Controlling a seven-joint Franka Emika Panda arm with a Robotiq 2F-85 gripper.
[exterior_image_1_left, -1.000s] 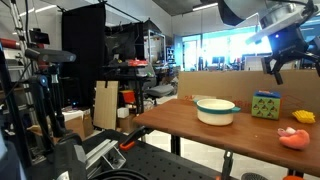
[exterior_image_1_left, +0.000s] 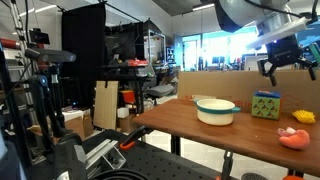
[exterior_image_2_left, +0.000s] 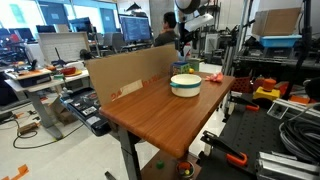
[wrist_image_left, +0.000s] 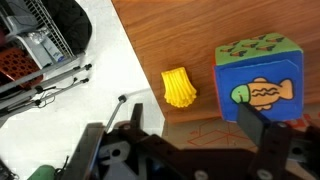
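High above the far right of the table hangs my gripper (exterior_image_1_left: 291, 70), open, with empty space between its fingers. Below it sits a block with blue and green sides (exterior_image_1_left: 266, 105); in the wrist view its blue face with an orange fish picture shows beside the right finger (wrist_image_left: 255, 125). A small ridged yellow thing (wrist_image_left: 179, 87) lies on the table left of the block, between and ahead of the fingertips in that view. A pink lumpy object (exterior_image_1_left: 294, 138) lies nearer the table's front edge. A white bowl (exterior_image_2_left: 185, 85) stands apart from these.
The wooden table (exterior_image_2_left: 150, 115) is bare over its near part in the second exterior view. A tan panel (exterior_image_2_left: 120, 78) stands along one long side. Past the table edge in the wrist view are white floor and a wire basket (wrist_image_left: 65, 25).
My gripper has shifted slightly to the left in the first exterior view, its fingers turning a little. The objects on the table have stayed put.
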